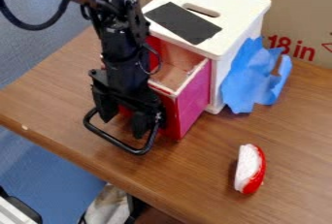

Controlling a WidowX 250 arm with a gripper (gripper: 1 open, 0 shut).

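Note:
The black gripper (127, 121) hangs low at the front-left of an open pink drawer (189, 94), against its front face; whether its fingers are open or shut is not clear. The drawer sticks out of a white wooden box (231, 7) with a black panel on top, and its pale wooden inside looks empty where visible. A red and white object (249, 169) lies on the wooden table (173, 173) at the right front.
Crumpled blue paper or cloth (253, 78) sits right of the box. A cardboard sheet (304, 15) stands behind. The table's front-left edge is close to the gripper; the right front is mostly clear.

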